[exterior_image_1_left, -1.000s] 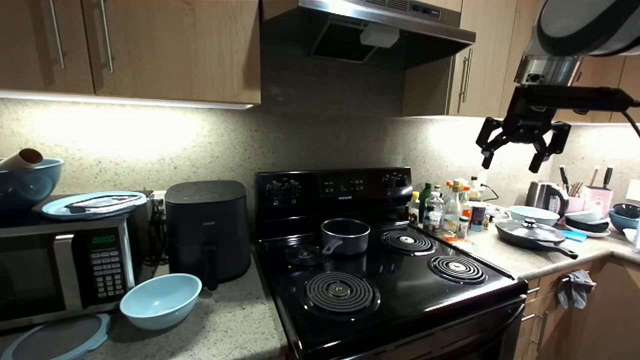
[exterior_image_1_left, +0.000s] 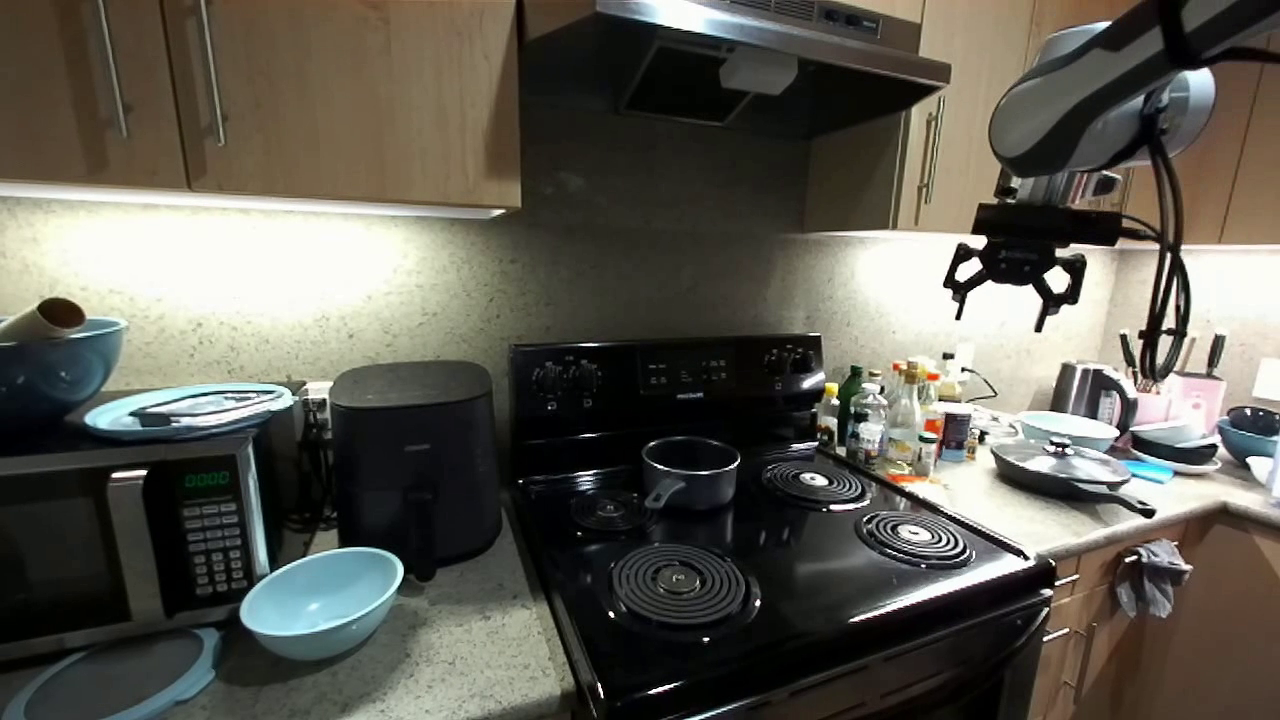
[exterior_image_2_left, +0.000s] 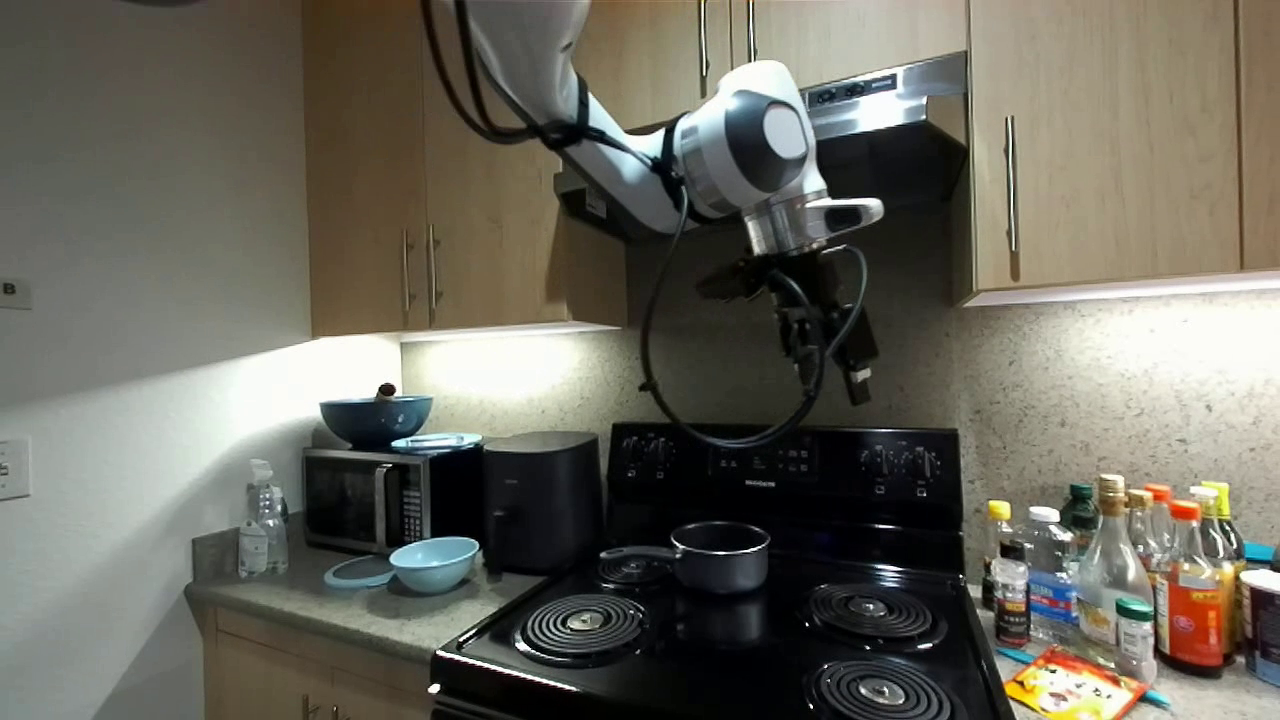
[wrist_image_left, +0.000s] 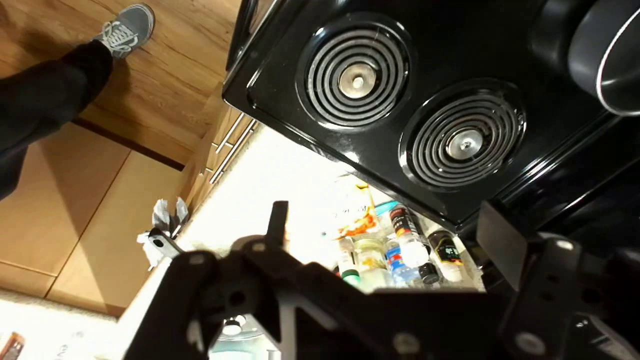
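Note:
High above the counter right of the stove hangs my gripper (exterior_image_1_left: 1000, 319), its two fingers spread wide with only air between them. In the wrist view the fingertips (wrist_image_left: 277, 223) stand far apart, over the bottles and the counter. A dark pot (exterior_image_1_left: 692, 475) with a handle rests at the back of the stove, on the left side; my gripper is well away from it. On the left counter sits a light blue bowl (exterior_image_1_left: 321, 604), empty, beside a blue-rimmed lid (exterior_image_1_left: 118, 679). A lidded pan (exterior_image_1_left: 1060, 468) lies on the right counter.
Several bottles (exterior_image_1_left: 902, 414) crowd the counter right of the stove (exterior_image_1_left: 792, 600). A black air fryer (exterior_image_1_left: 414, 468) and a microwave (exterior_image_1_left: 132, 540) stand at left. The range hood (exterior_image_1_left: 768, 54) overhangs the stove. In the wrist view a person's shoe (wrist_image_left: 133, 29) shows on the floor.
The arm has shifted and turned, with the gripper now appearing smaller and slightly further left in exterior view 1. Its fingers remain apart. Pot, bowl and lid have not moved.

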